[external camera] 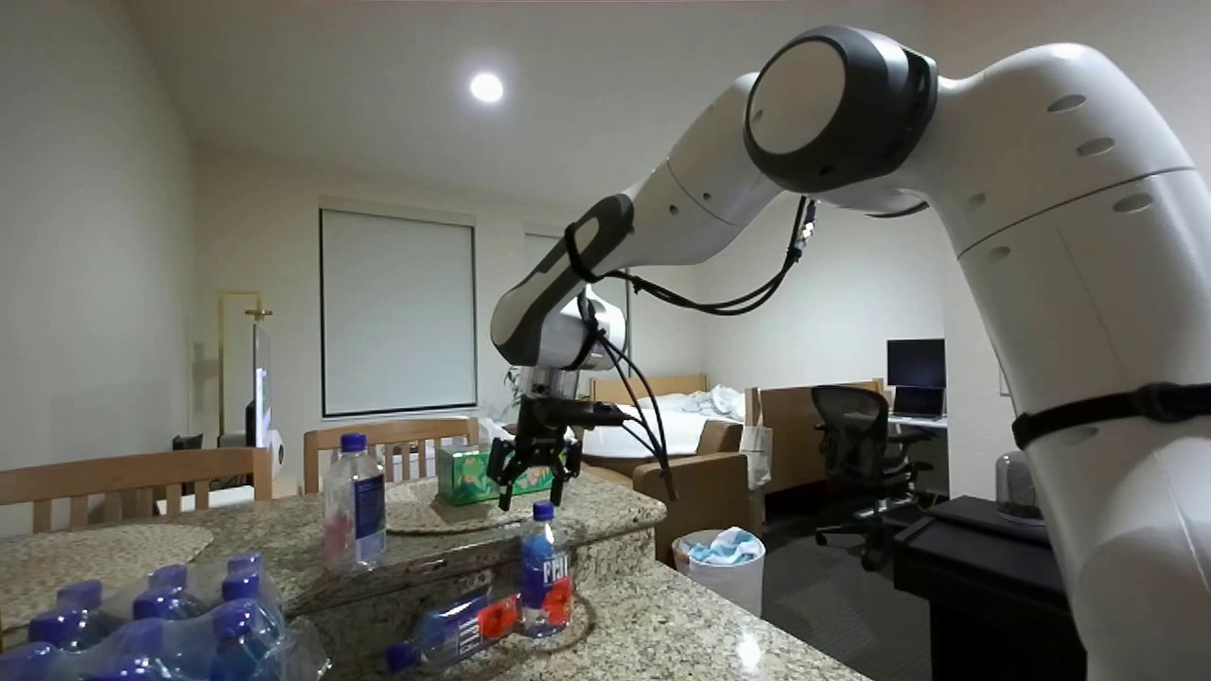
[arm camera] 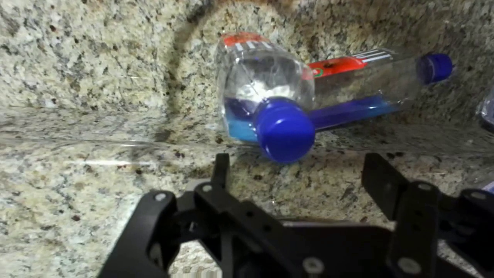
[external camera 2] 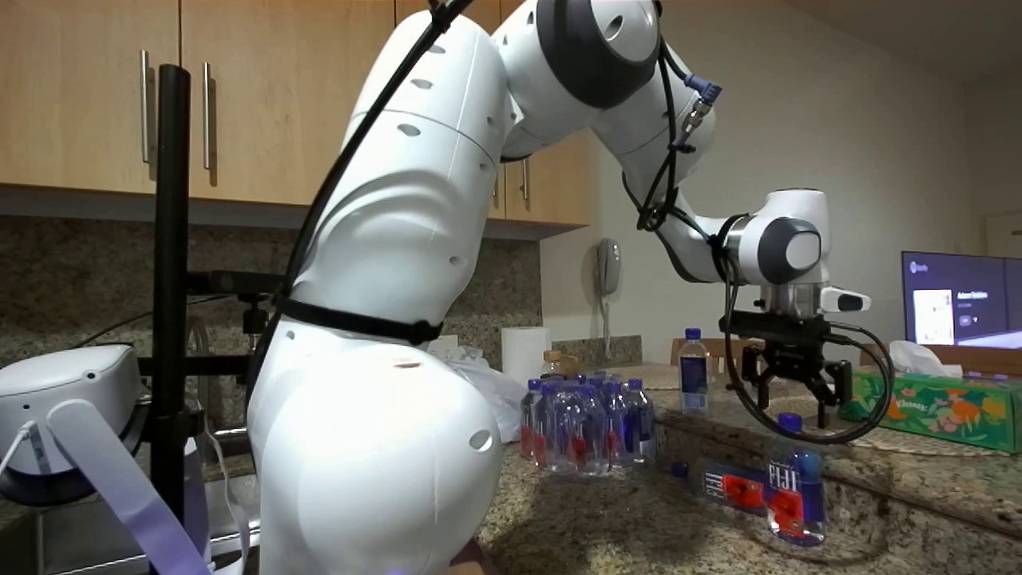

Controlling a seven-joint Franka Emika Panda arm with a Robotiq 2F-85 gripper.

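An upright FIJI water bottle (external camera: 546, 575) with a blue cap stands on the lower granite counter, close to the step. A second FIJI bottle (external camera 2: 733, 485) lies on its side right beside it, its cap (arm camera: 435, 68) pointing away. My gripper (external camera: 531, 503) hangs above the upright bottle, open, with nothing between its fingers. In the wrist view, the upright bottle's blue cap (arm camera: 285, 130) shows just ahead of the gap between the fingertips, apart from both. A third bottle (external camera: 355, 505) stands on the raised ledge.
A wrapped pack of several bottles (external camera 2: 586, 426) stands farther along the lower counter. On the raised ledge sits a green tissue box (external camera 2: 944, 412). The ledge step (external camera: 619, 555) runs behind the bottles; the counter's near right (external camera: 681, 630) is clear.
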